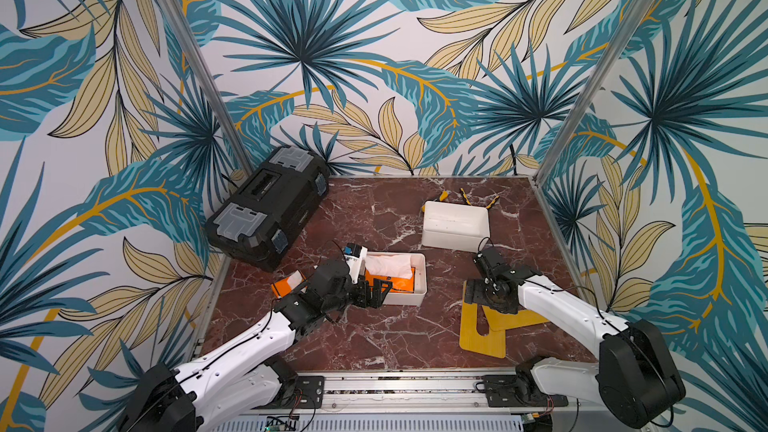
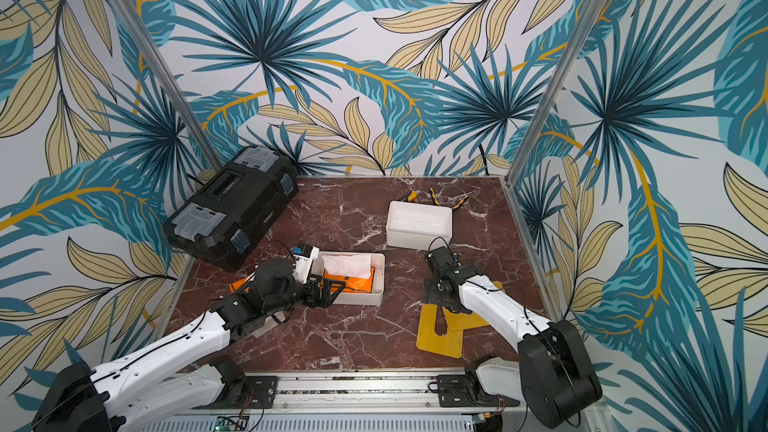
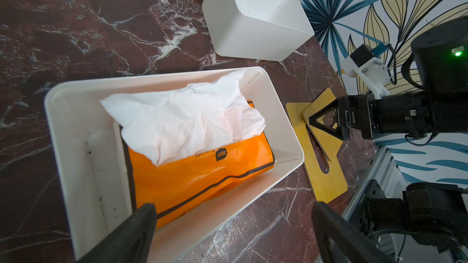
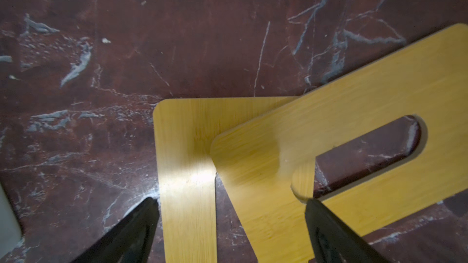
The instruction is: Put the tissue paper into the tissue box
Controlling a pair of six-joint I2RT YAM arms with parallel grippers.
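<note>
The white tissue box (image 3: 104,180) stands on the left-centre of the table, its top uncovered. In it lies an orange tissue pack (image 3: 204,170), with a white tissue (image 3: 185,117) spread across the pack's upper side and reaching the box's far wall. My left gripper is open over the near left part of the box, nothing between its fingers. My right gripper hangs open above the yellow boards, to the right of the box, likewise empty.
An empty white bin (image 1: 456,228) stands behind and right, with yellow-handled tools (image 1: 492,201) at its back. Two yellow boards (image 4: 273,180) overlap at the right front. A black toolbox (image 1: 268,204) sits back left; an orange item (image 1: 286,283) lies behind my left arm.
</note>
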